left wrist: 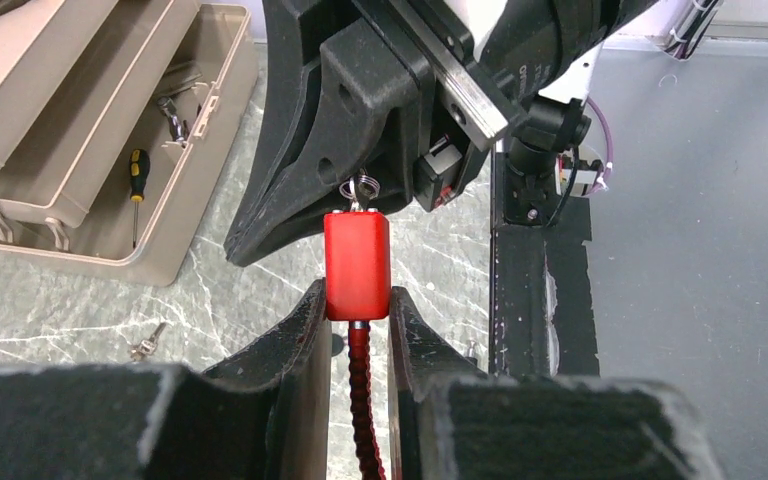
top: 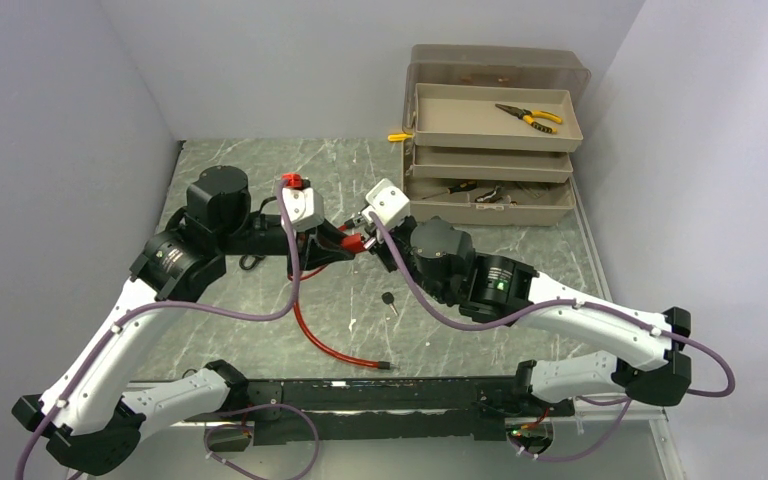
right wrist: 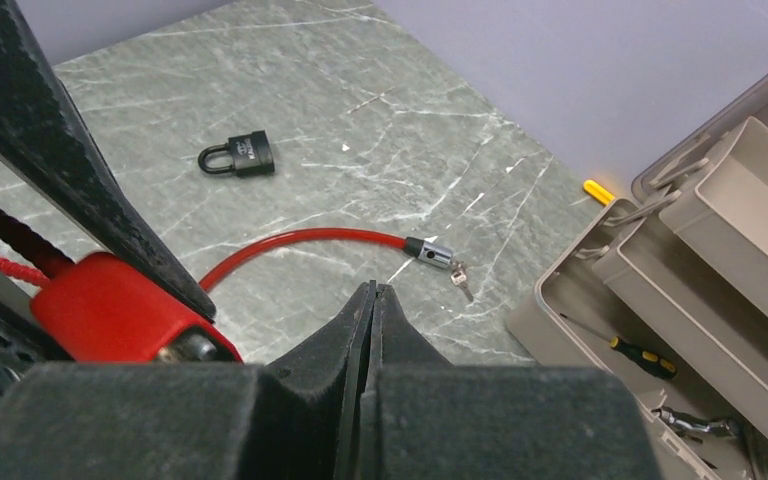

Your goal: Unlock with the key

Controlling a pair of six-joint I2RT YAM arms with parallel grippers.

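Observation:
My left gripper is shut on a red lock body point(left wrist: 358, 260) with a cable hanging from it. A key with a ring point(left wrist: 358, 186) stands at its top, right beside the black frame of my right gripper. That gripper is shut, with nothing showing between its fingertips; the red lock point(right wrist: 125, 312) lies at its left side in the right wrist view. In the top view point(top: 353, 243) both grippers meet around the red lock. Whether the right gripper touches the key is hard to tell.
A black padlock point(right wrist: 250, 153), a red cable lock point(right wrist: 430, 252) with keys and a loose key point(top: 388, 298) lie on the marble table. The tiered toolbox point(top: 490, 210) stands at the back right, pliers point(top: 526, 115) on top.

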